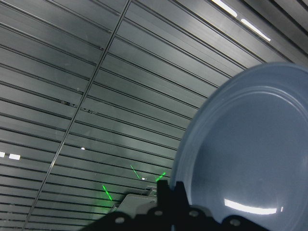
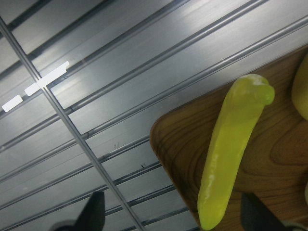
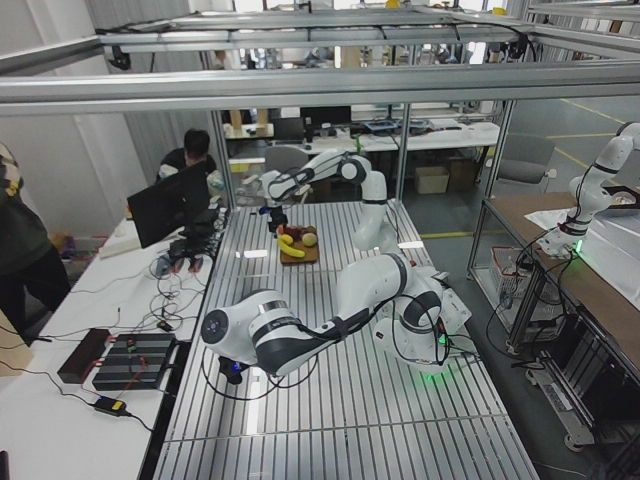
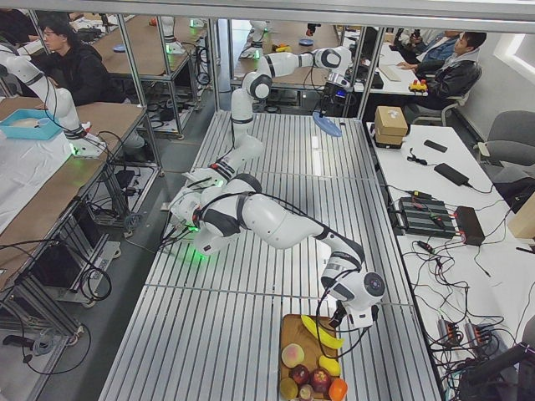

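A blue plate (image 4: 326, 124) hangs from my left gripper, which is shut on its rim in the left wrist view (image 1: 240, 154). In the camera right view it is tilted above the far part of the slatted table. My right gripper is open over a wooden board (image 2: 178, 139) carrying a yellow banana (image 2: 228, 139), which lies below and between the fingers. The camera right view also shows assorted fruit (image 4: 320, 380) on the board, including several red, orange and yellow pieces.
The slatted metal table (image 3: 230, 430) is largely clear apart from the board and arm bases. A white side table (image 3: 40, 420) with power boxes and cables runs along one side, with a monitor (image 3: 168, 205) on it.
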